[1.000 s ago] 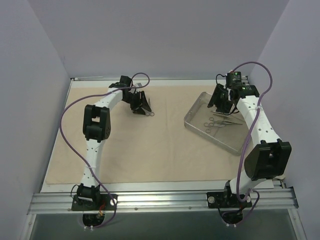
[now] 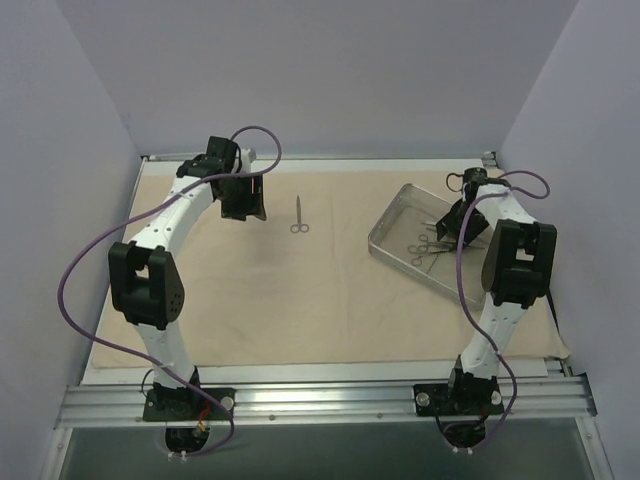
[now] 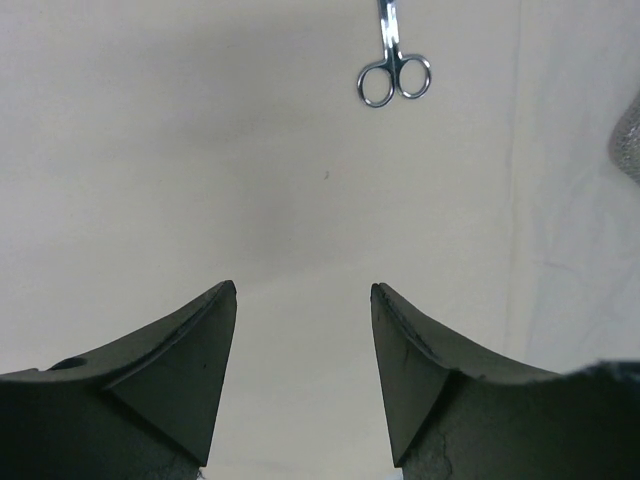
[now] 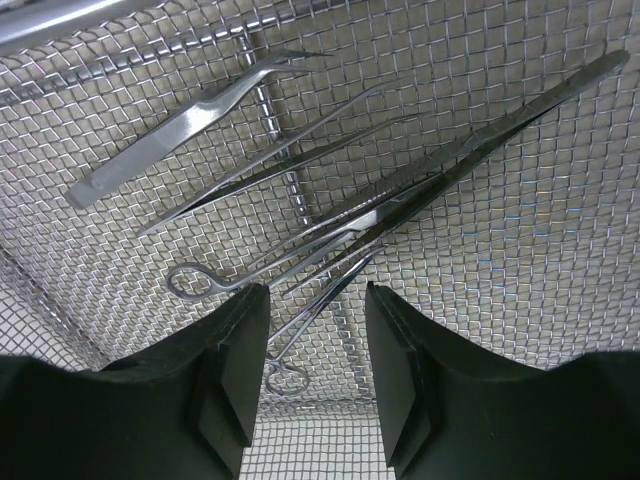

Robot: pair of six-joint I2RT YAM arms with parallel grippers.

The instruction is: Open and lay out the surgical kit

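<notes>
A pair of scissors [image 2: 298,222] lies alone on the beige cloth, upper middle in the top view. Left of it hangs my left gripper [image 2: 243,213], open and empty; the scissors [image 3: 394,70] show beyond its fingertips in the left wrist view. My right gripper [image 2: 450,228] is over the wire tray [image 2: 388,255], open with nothing held. Under it, in the right wrist view, lie angled tweezers [image 4: 160,140], more slender tweezers [image 4: 250,168], long dark tweezers [image 4: 500,130] and ring-handled instruments [image 4: 201,281], partly overlapping; the lower ones are partly hidden by the fingers.
The cloth [image 2: 300,310] is bare across the middle and left apart from the scissors. The tray takes up the right side near the wall, under the right arm.
My left gripper has drawn back leftward from the scissors, which now lie uncovered. My right gripper has moved down and slightly right in the top view, over the instruments.
</notes>
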